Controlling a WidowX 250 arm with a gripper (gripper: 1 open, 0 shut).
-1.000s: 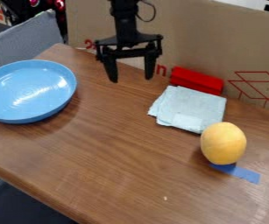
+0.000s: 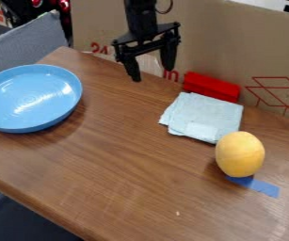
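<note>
My black gripper (image 2: 152, 62) hangs open at the top centre, above the back of the wooden table (image 2: 121, 169), with nothing between its fingers. A blue plate (image 2: 31, 96) lies at the left. Right of centre a folded pale cloth (image 2: 203, 120) lies flat, with a red block (image 2: 211, 87) just behind it. A yellow oval object (image 2: 240, 154) sits at the right, on or beside a strip of blue tape (image 2: 263, 188).
A cardboard panel (image 2: 248, 52) stands along the back. A grey padded item (image 2: 19, 42) is at the upper left. The middle and front of the table are clear.
My gripper has shifted slightly over the last second, staying at the top centre. The objects on the table have not moved.
</note>
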